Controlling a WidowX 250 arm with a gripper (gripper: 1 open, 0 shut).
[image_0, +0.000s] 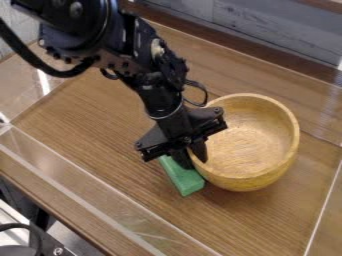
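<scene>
A black robot arm reaches down from the upper left to its gripper, which sits low at the left rim of a yellow bowl, tilted toward it. The bowl's near-left wall passes under the fingers and appears to be held, though the fingertips are partly hidden. A green rectangular block lies on the wooden table just below the gripper, beside the bowl, its upper end hidden by the gripper.
The wooden table is clear at the left and behind the arm. A grey plank wall runs along the back. Cables hang at the lower left.
</scene>
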